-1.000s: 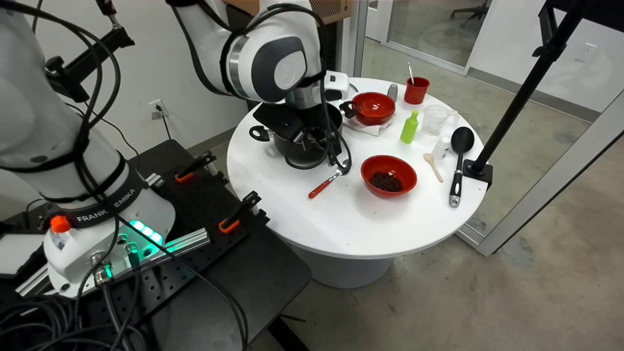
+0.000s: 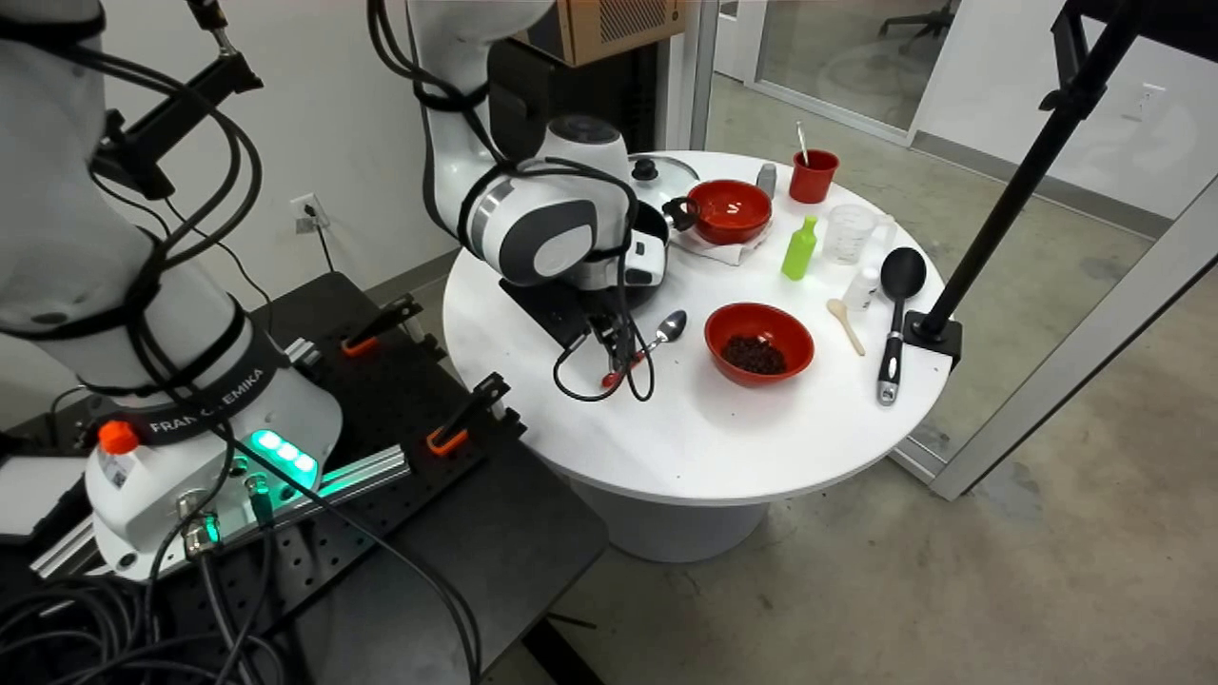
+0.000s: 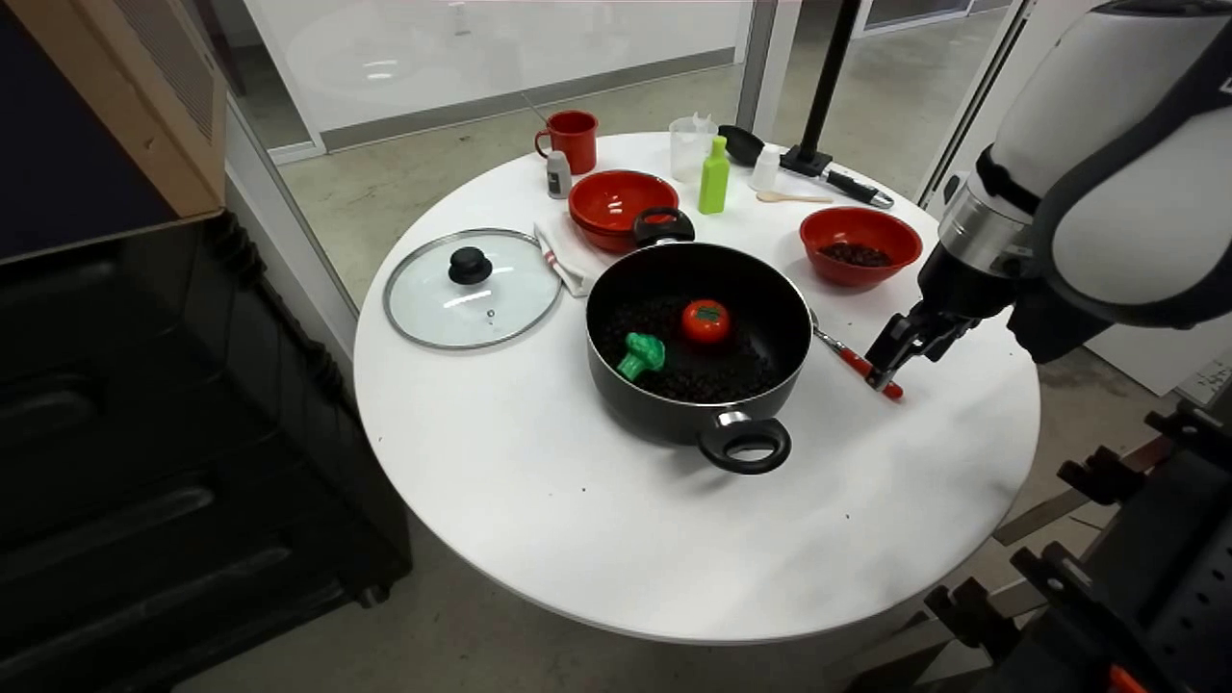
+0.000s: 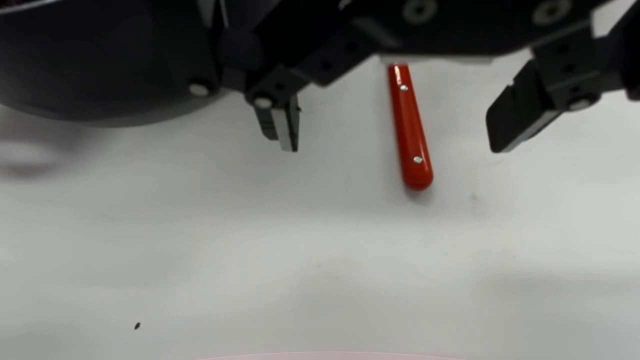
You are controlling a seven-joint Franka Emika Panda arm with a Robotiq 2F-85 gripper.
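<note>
A spoon with a red handle [image 4: 411, 129] and a metal bowl [image 2: 671, 327] lies on the white table. My gripper is open above that handle, one finger to each side of it and neither touching it in the wrist view. From the second exterior view, the fingertips [image 3: 885, 356] are low over the table, close to the handle's end. Left of the spoon there, a black pot [image 3: 647, 406] holds a toy tomato [image 3: 705, 321], green toy broccoli [image 3: 642, 354] and dark bits. A red bowl [image 2: 759, 342] with dark bits inside stands beyond the spoon.
The pot's black handle [image 3: 745, 445] juts toward the front. A glass lid [image 3: 474, 306] lies left of the pot. Stacked red bowls [image 3: 621, 204], a green bottle [image 3: 715, 179] and a black ladle [image 2: 902, 278] occupy the far side. Bare table spans the front.
The arm has come down and shifted from over the pot toward the spoon's red handle. The spoon appears to lie where it was.
</note>
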